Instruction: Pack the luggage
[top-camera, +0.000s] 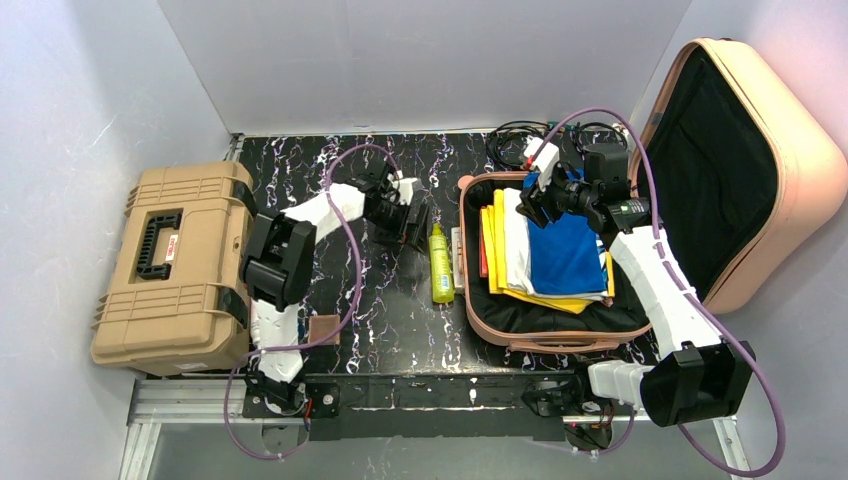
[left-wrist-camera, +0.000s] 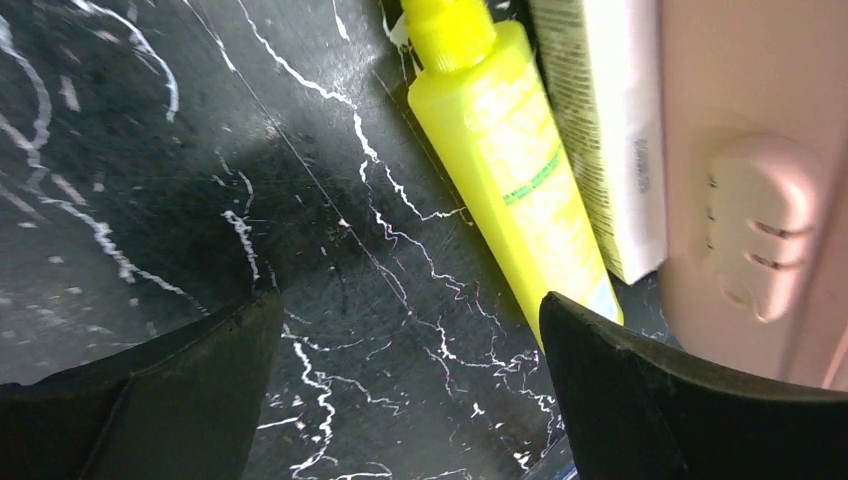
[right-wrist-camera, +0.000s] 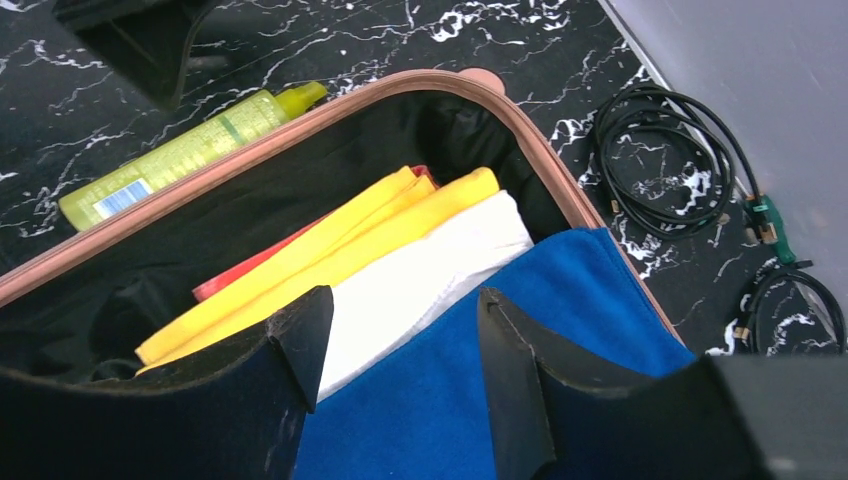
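Observation:
The open pink suitcase (top-camera: 488, 333) holds folded clothes: a blue cloth (top-camera: 562, 262) on top, a white cloth (right-wrist-camera: 430, 265) and yellow cloths (right-wrist-camera: 330, 255), with a red edge beside them. Outside its left wall lies a yellow-green bottle (left-wrist-camera: 510, 165), cap toward the back wall. A white book-like item (left-wrist-camera: 615, 130) is wedged between bottle and suitcase. Just left of the bottle, my left gripper stands open and empty over the black table. Above the blue and white cloths is my right gripper, its fingers apart with nothing held between them.
A large tan hard case (top-camera: 190, 270) stands at the left. A brown wallet-like item (top-camera: 324, 329) lies near the table's front edge. Coiled black cables (top-camera: 517, 146) sit behind the suitcase, whose raised lid (top-camera: 790, 160) stands at the right.

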